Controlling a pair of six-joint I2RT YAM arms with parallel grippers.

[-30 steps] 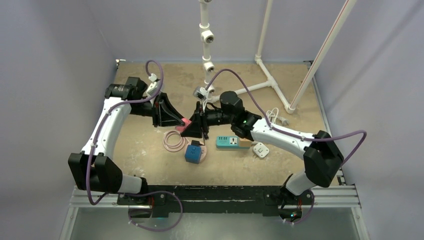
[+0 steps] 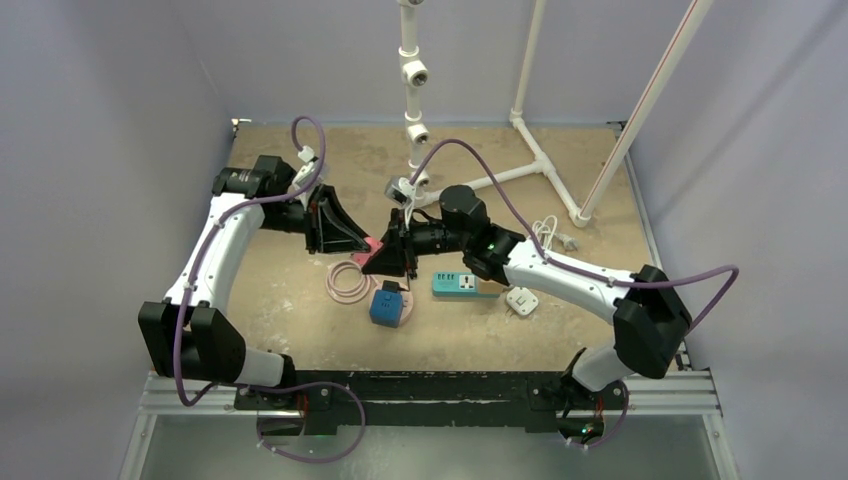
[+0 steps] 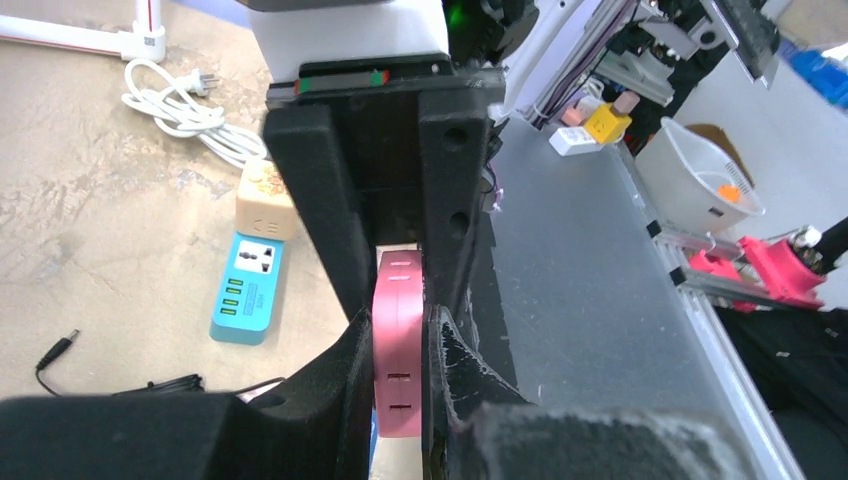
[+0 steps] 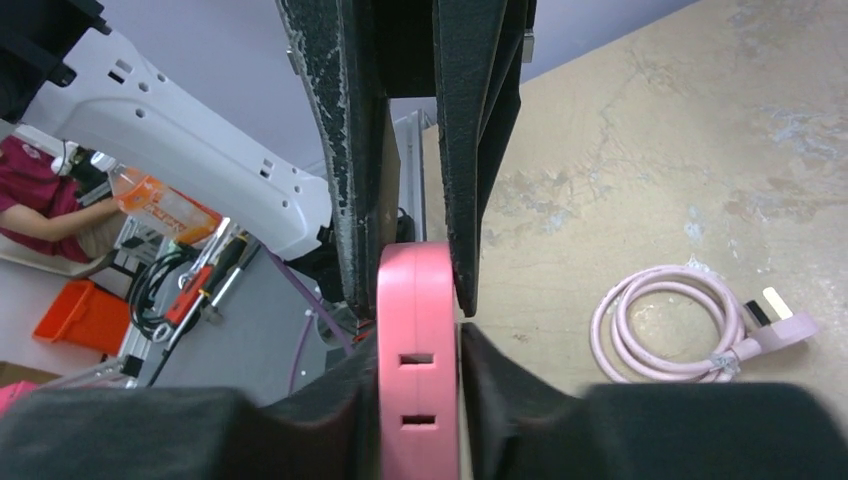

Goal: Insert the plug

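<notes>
A pink plug-like block (image 3: 398, 340) with dark slots hangs above the table between the two grippers. My left gripper is shut on it. My right gripper (image 2: 380, 258) faces it from the right, its fingers round or close beside the block in the left wrist view; in the right wrist view the block (image 4: 416, 360) stands between the blurred fingers, and whether they touch it I cannot tell.
Below lie a blue block (image 2: 386, 307), a pink coiled cable (image 2: 346, 290), a teal power strip (image 3: 240, 300), a beige adapter (image 3: 264, 210), a white socket (image 2: 522, 300) and a white cable (image 3: 190, 115). White pipes (image 2: 530, 170) stand behind.
My right arm has shifted very slightly, its elbow a little to the right and down. The left arm is nearly still, with the pink block in its gripper.
</notes>
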